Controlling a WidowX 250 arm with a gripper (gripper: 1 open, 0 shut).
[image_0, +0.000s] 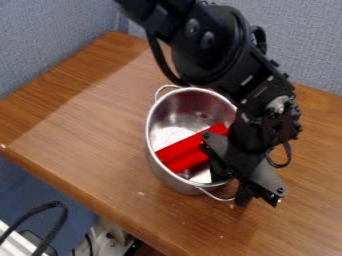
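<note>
A stainless steel pot (166, 116) with wire handles stands on the wooden table, holding a red cylindrical object (182, 152) and something white beneath it. My black gripper (233, 184) is at the pot's right wall, one finger inside and the other outside near the wire handle. It appears shut on the pot's wall, though the fingertips are partly hidden by the dark gripper body.
The wooden table (80, 130) is clear to the left and right of the pot. Its front left edge drops to a blue surface with black cables (51, 216). Grey padded walls stand behind.
</note>
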